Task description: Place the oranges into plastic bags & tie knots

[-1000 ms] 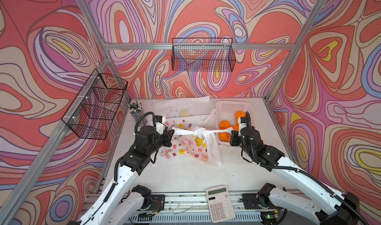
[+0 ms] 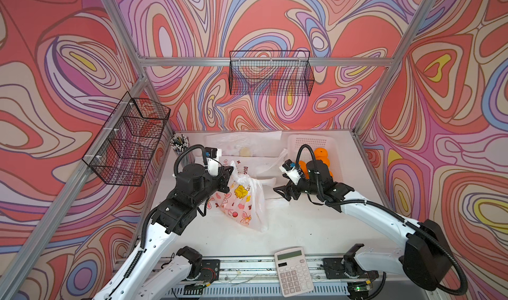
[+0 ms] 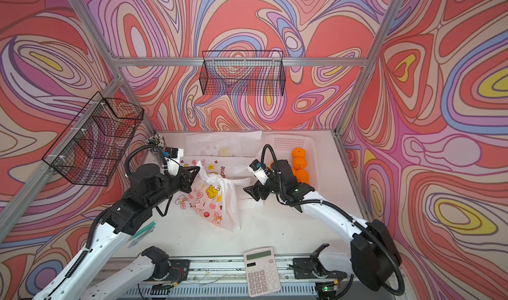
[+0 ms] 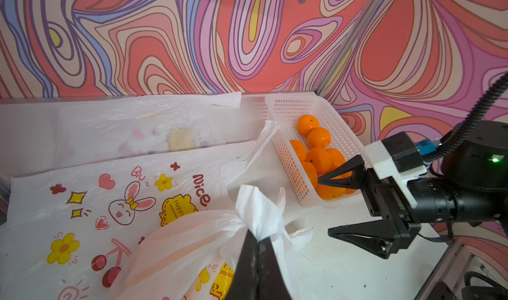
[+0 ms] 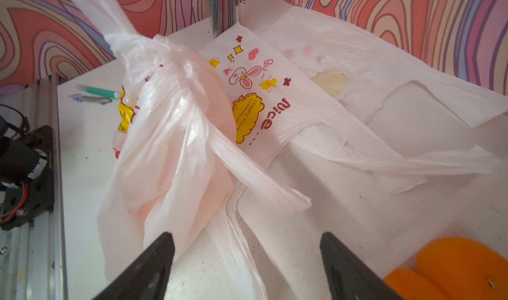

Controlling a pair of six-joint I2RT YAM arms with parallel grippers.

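Note:
A printed plastic bag (image 2: 248,204) hangs bunched from my left gripper (image 2: 226,170), which is shut on its gathered top. In the left wrist view the twisted film (image 4: 259,207) rises between its fingertips. My right gripper (image 2: 285,190) stands open, just right of the bag; in the right wrist view a loose twisted tail (image 5: 264,189) lies ahead of its fingers. Whether a knot is tight cannot be told. Oranges (image 4: 318,137) sit in a white perforated basket (image 4: 283,151) at the back right, partly behind the right arm.
Flat printed bags (image 4: 79,204) cover the back of the table. A pen holder (image 2: 180,141) stands back left, a calculator (image 2: 293,271) at the front edge. Wire baskets hang on the frame. The front of the table (image 2: 291,231) is mostly clear.
My left gripper has risen slightly and the bag has swung left to hang beneath it. My right gripper has let go of the bag's tail, moved left and turned, now open.

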